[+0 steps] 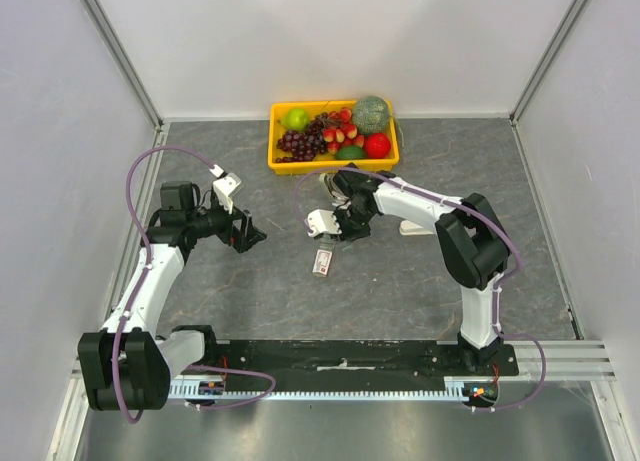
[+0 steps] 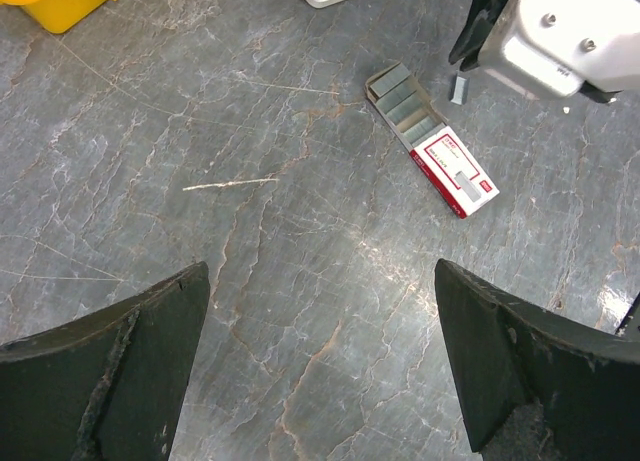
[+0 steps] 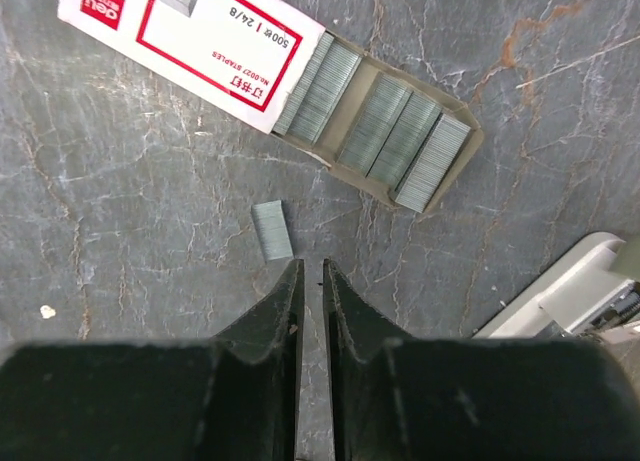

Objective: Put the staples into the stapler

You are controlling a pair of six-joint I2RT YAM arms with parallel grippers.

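The staple box (image 2: 450, 171) (image 3: 215, 46) lies open on the dark floor, rows of staples showing in its tray. A single staple strip (image 3: 271, 231) (image 2: 459, 89) lies loose beside it. My right gripper hovers over that strip, its two black fingers slightly parted, nothing visible between them. At the upper edge of the left wrist view and right of the right wrist view is part of the stapler (image 3: 565, 296), partly cut off. My left gripper (image 1: 250, 236) is open and empty, left of the box.
A yellow fruit basket (image 1: 280, 146) stands at the back. A white object (image 1: 418, 227) lies right of centre, partly behind the right arm. The floor between my left gripper and the box is clear, as is the front middle.
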